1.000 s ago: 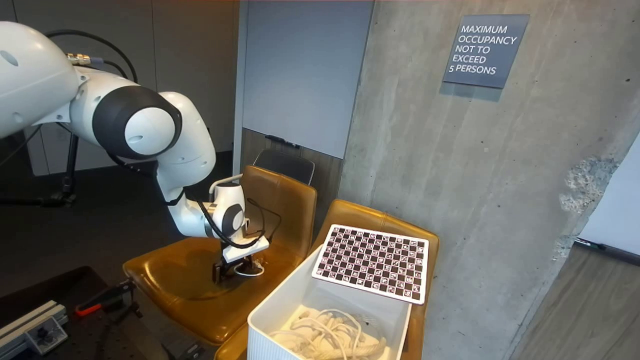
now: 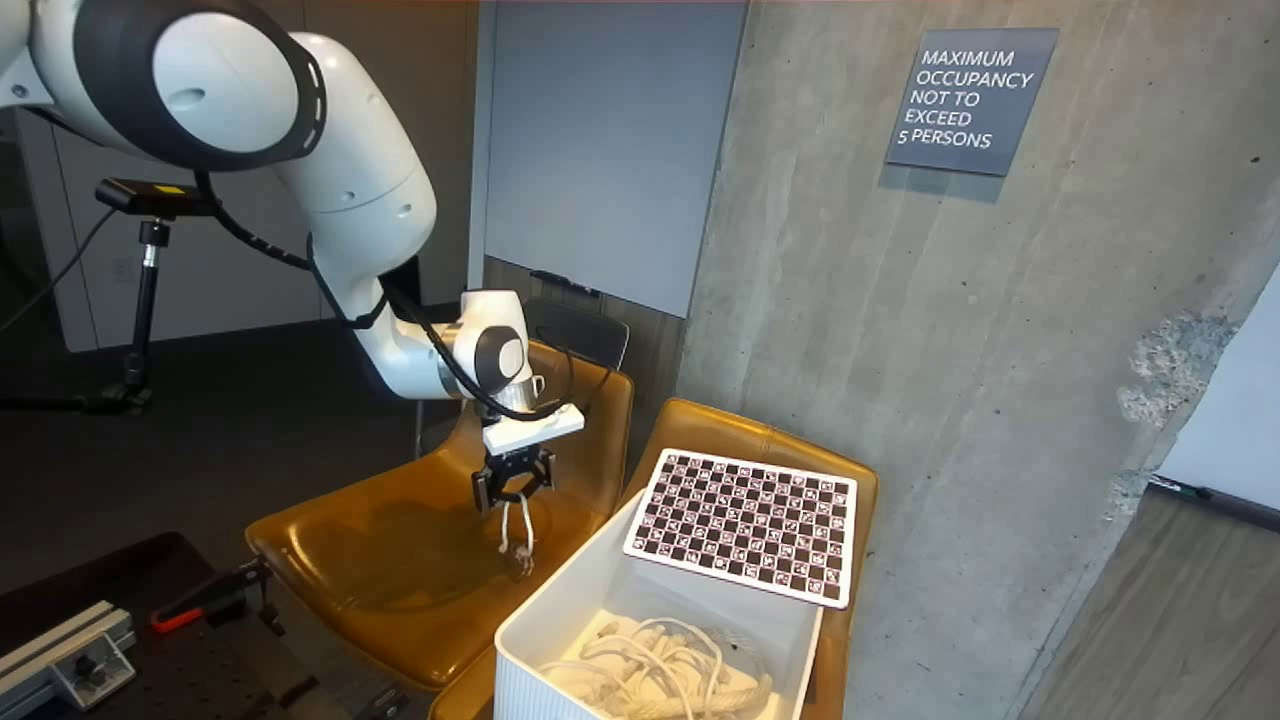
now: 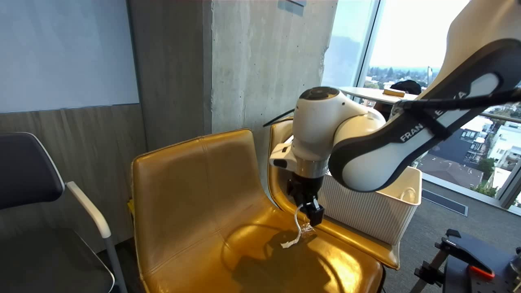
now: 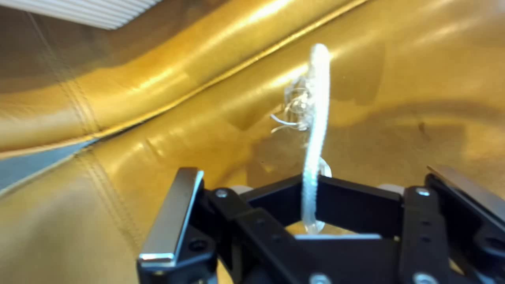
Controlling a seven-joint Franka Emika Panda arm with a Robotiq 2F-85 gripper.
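A thin white cord (image 4: 316, 137) hangs from my gripper (image 2: 516, 492), which is shut on it above the tan leather chair (image 2: 396, 540). In exterior view 1, two cord lengths dangle below the fingers. The cord (image 3: 296, 229) also shows in exterior view 2, under the gripper (image 3: 312, 213). Clear, frayed strands (image 4: 299, 105) appear beside the cord in the wrist view; I cannot tell whether they hang from it or rest on the seat.
A white ribbed bin (image 2: 540, 630) stands on the neighbouring chair, right of the gripper in exterior view 1. Inside lie pale rope and cords (image 2: 660, 666). A checkered board (image 2: 744, 522) leans over its back edge. A dark chair (image 3: 46, 215) is nearby.
My arm has risen and moved rightward in exterior view 1. The white cord, looped low by the seat before, now hangs below the gripper. The bin and board have not moved.
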